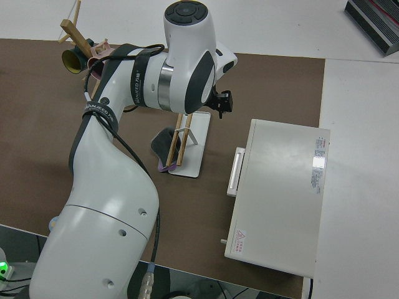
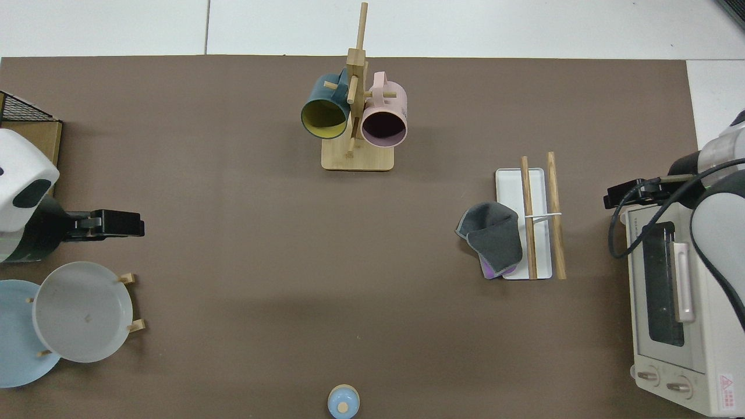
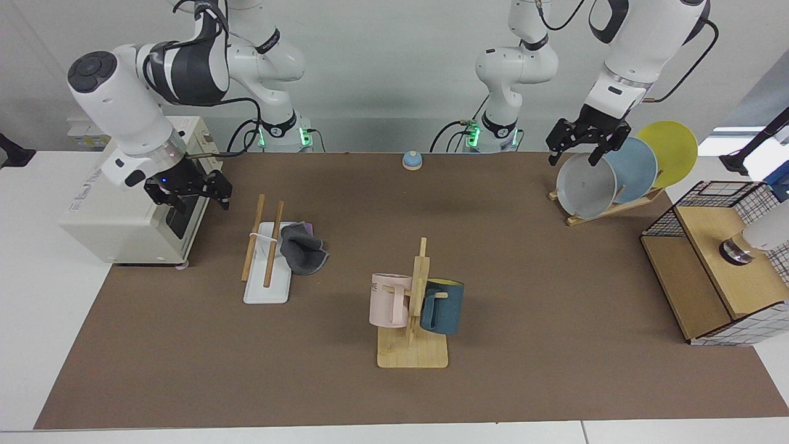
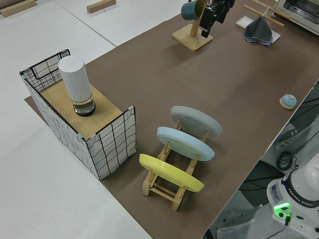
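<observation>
My left gripper [image 2: 117,223] hangs at the left above the dish rack with white [image 2: 81,311], blue [image 3: 633,159] and yellow [image 3: 675,144] plates; in the left view it is the right-hand one, and its fingers are hard to read. My right gripper [image 3: 193,189] is over the white toaster oven [image 2: 668,314], partly hidden by arm and cable in the top view. A wooden mug tree [image 2: 356,157] holds a teal mug [image 2: 325,105] and a pink mug [image 2: 384,112].
A white tray [image 2: 506,183] with two sticks and a grey cloth [image 2: 489,234] lies beside the oven. A wire-sided shelf box [image 4: 99,119] holds a white cylinder [image 4: 76,79]. A small blue round object [image 2: 343,401] is near one edge. The middle is clear.
</observation>
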